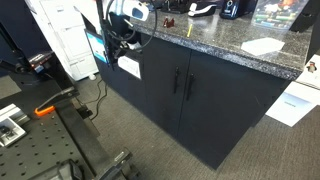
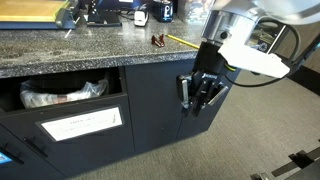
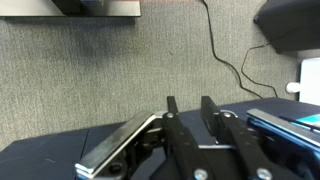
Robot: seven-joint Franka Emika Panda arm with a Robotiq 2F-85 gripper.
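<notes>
My gripper shows its two fingers apart in the wrist view, carpet visible between them and nothing held. In exterior view 2 the gripper [image 2: 192, 95] hangs below the counter edge, in front of the dark cabinet. An open drawer [image 2: 118, 115] with a white label stands to its left there, a clear plastic bag [image 2: 65, 94] inside. In exterior view 1 the gripper [image 1: 113, 58] is small and dark against the cabinet. The two closed cabinet doors [image 1: 225, 105], with dark handles, lie right of it.
The speckled countertop [image 1: 235, 36] carries a plastic bin [image 1: 280, 14], a white sheet [image 1: 262, 46] and small items. A black perforated table [image 1: 45, 150] stands at lower left. Carpet [image 1: 150, 155] lies open in front of the cabinet. A thin cable [image 3: 225, 62] runs across the floor.
</notes>
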